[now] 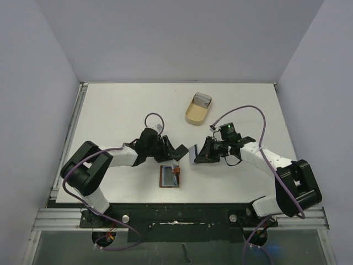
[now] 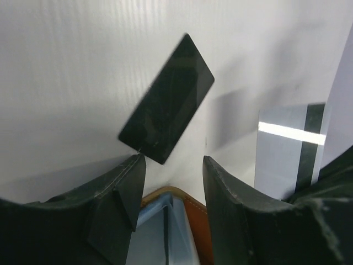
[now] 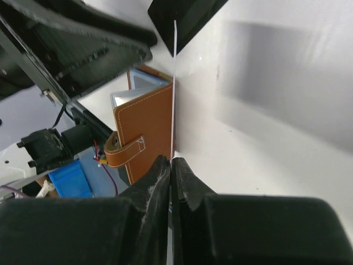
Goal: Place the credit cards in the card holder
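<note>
My left gripper stands open over the table, just short of a black card (image 2: pixel 167 99) lying flat behind the card holder. The brown leather card holder (image 3: pixel 146 127) lies open near the table's front, with blue-grey pockets. My right gripper is shut on a thin card (image 3: pixel 174 110), seen edge-on in the right wrist view; in the left wrist view this card (image 2: pixel 278 149) shows grey with white and black stripes.
A tan box (image 1: pixel 196 115) with a grey piece at its top end lies at the back of the table (image 1: pixel 121 99). The back and both sides of the tabletop are mostly clear.
</note>
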